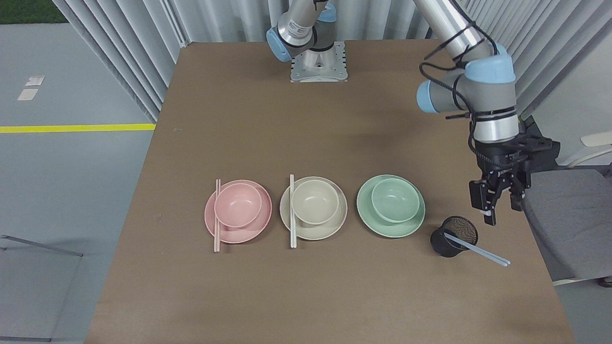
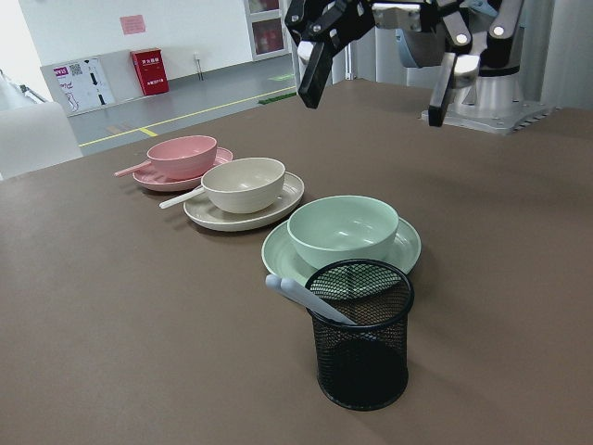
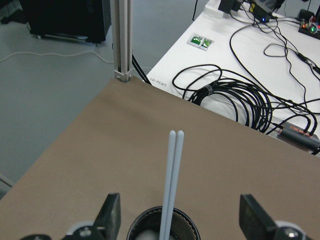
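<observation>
My gripper (image 1: 499, 200) is open, raised above and behind the black mesh holder (image 1: 447, 243), fingers apart with nothing between them. Two pale blue chopsticks (image 1: 487, 255) lean in that holder, lying over its rim; in the wrist view they (image 3: 171, 180) point away between my fingers, below them. Left of the holder are a green bowl (image 1: 395, 200) on a green plate, a cream bowl (image 1: 315, 201) on a plate with chopsticks (image 1: 292, 229) along its left side, and a pink bowl (image 1: 237, 204) on a plate, also with chopsticks (image 1: 216, 229).
The brown table (image 1: 287, 114) is clear behind the dishes and in front of them. The holder is near the table's right edge, beside a grey chair (image 1: 568, 223). Beyond an edge in the wrist view is a white table (image 3: 210, 55) with cables.
</observation>
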